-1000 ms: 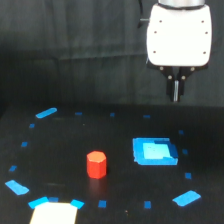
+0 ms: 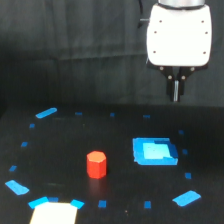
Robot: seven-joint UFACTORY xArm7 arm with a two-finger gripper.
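Note:
A red, six-sided block [image 2: 96, 165] stands alone on the black table, left of centre. To its right and a little farther back lies a blue square [image 2: 140, 143] with a pale blue patch [image 2: 156, 152] inside it. High above the table at the back right hangs my gripper [image 2: 176, 98], under the white arm end [image 2: 179, 38]. Its dark fingers point down, apart from every object. They blend into the dark backdrop, so their opening is unclear.
A cream-white piece [image 2: 53, 213] with blue beside it is cut off by the bottom edge, at left. Blue strips [image 2: 17, 187] and small blue squares mark the table. Black table is bare between the red block and the blue square.

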